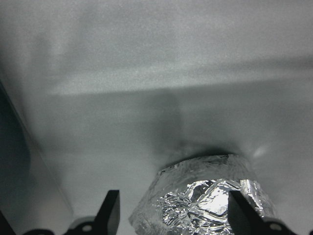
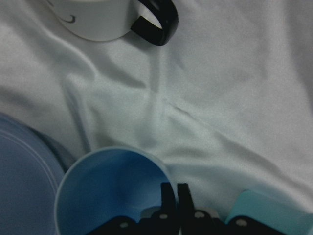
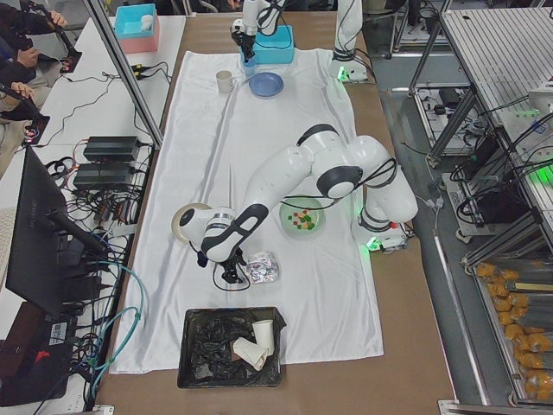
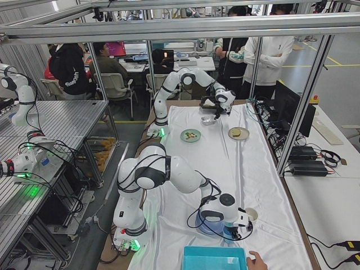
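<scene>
A crumpled foil piece (image 3: 262,267) (image 1: 195,205) lies on the white cloth. My left gripper (image 3: 232,271) is open just above it, the foil showing between its fingers. A black bin (image 3: 194,363) with white cups stands nearby. My right gripper (image 4: 243,225) has its fingertips together at the rim of a blue cup (image 2: 110,188); the rim seems to be between them.
A green plate with small pieces (image 3: 301,220) and a beige plate (image 4: 238,133) flank the foil. A blue plate (image 2: 24,181), a mug (image 2: 98,19) and a turquoise tray (image 4: 214,259) are near my right gripper. A hand (image 4: 256,263) reaches in at the tray.
</scene>
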